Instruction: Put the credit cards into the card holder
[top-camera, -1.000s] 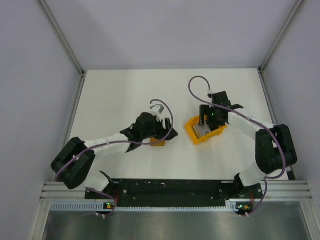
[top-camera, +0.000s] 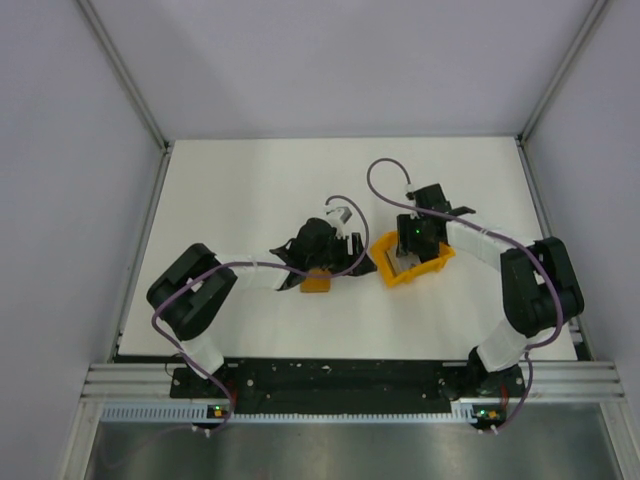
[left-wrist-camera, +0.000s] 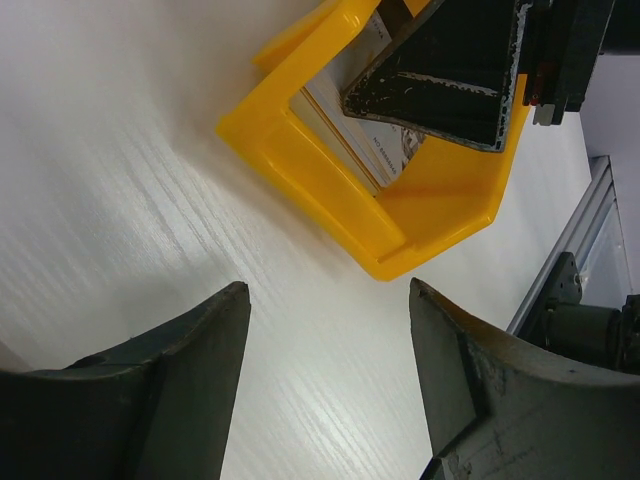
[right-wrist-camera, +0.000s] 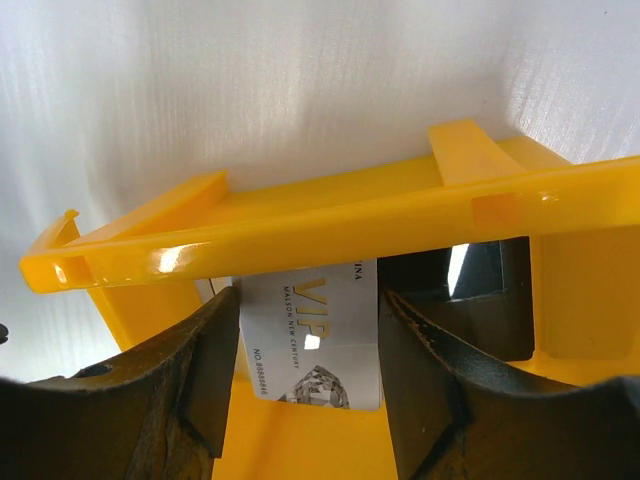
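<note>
In the right wrist view a white card with gold VIP lettering (right-wrist-camera: 312, 345) stands inside the yellow basket (right-wrist-camera: 330, 235). My right gripper reaches into the basket with its fingers parted, one at each side edge of this card; whether they touch it I cannot tell. More card edges (left-wrist-camera: 335, 135) show beside it in the left wrist view. Just left of the basket, above the table, my left gripper is open and empty. An orange-brown piece, apparently the card holder (top-camera: 315, 285), lies partly hidden beneath the left arm.
A dark card or box (right-wrist-camera: 455, 285) sits in the basket to the right of the VIP card. Bare white table (top-camera: 250, 180) stretches behind the left arm and in front of the basket. The two grippers are close together.
The right gripper has shifted slightly left within the basket.
</note>
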